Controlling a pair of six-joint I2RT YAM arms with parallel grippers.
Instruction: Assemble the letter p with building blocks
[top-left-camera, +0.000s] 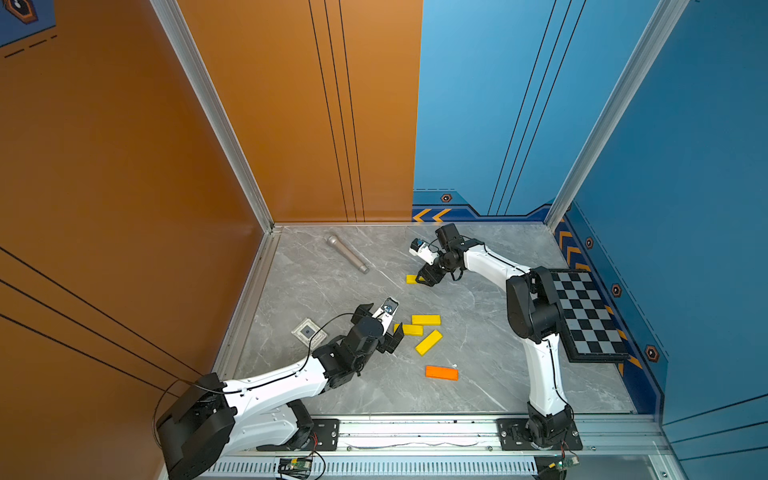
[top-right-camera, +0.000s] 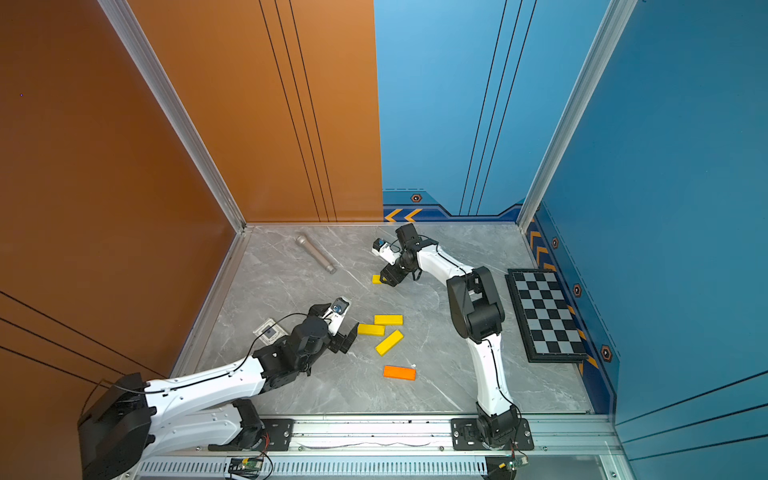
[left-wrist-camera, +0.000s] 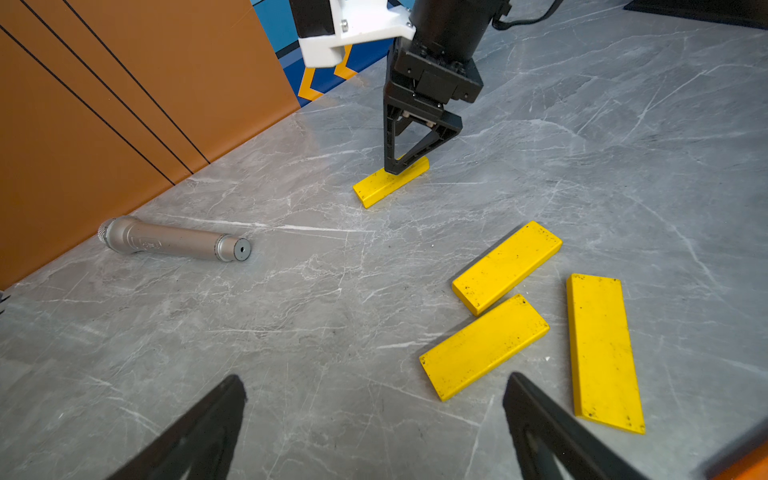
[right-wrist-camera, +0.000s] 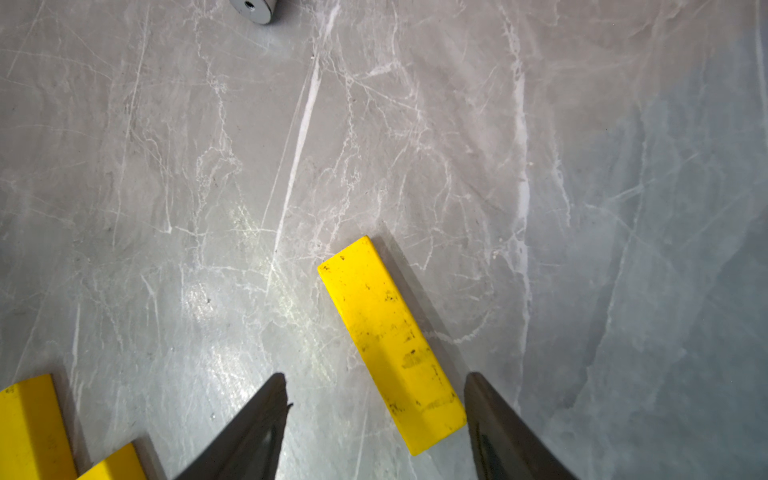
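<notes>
At the back of the workspace lies a lone yellow block (right-wrist-camera: 393, 344), seen whole in the right wrist view. My right gripper is over it, fingers apart, with the block's near end between them in that view; no grip on it shows. Toward the front, two yellow blocks (left-wrist-camera: 507, 266) (left-wrist-camera: 485, 345) lie side by side, offset lengthwise. A third yellow block (left-wrist-camera: 605, 352) lies at a slant to them, and an orange block (top-left-camera: 441, 373) sits nearest the front. My left gripper hovers open left of these blocks, nothing between its fingers.
A grey microphone (left-wrist-camera: 176, 240) lies at the back left. A small white square item (top-left-camera: 309, 332) is partly behind the left arm. The checkered board (top-left-camera: 590, 312) lies at the right edge. Floor between the right arm and the front blocks is clear.
</notes>
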